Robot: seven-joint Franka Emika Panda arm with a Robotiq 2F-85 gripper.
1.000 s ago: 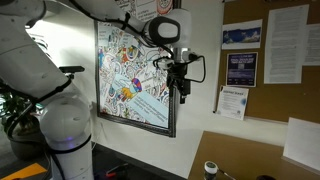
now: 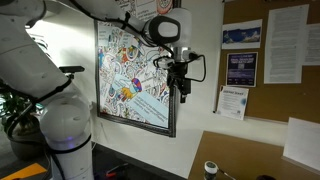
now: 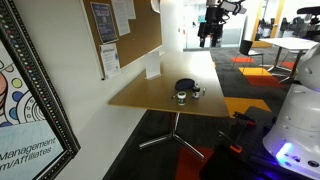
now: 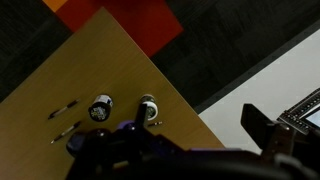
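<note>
High above the table, my gripper (image 2: 181,95) points down, its fingers open and empty. In the wrist view, its dark fingers (image 4: 258,122) stand wide apart. Beneath it on the wooden table lie a jar with a dark label (image 4: 101,108) and a smaller jar with a pale top (image 4: 149,107). Two thin pen-like sticks (image 4: 63,109) rest to the left of the jars. A dark round pan or bowl (image 3: 185,85) sits behind the jars in exterior view 2; in the wrist view the hand partly hides the objects there.
The wooden table (image 3: 145,98) has bare room around the objects. A white card or box (image 3: 153,66) stands by the wall. A framed, colourful poster (image 2: 133,80) and a pinboard (image 2: 260,100) line the wall. Chairs (image 3: 285,68) stand beyond the table.
</note>
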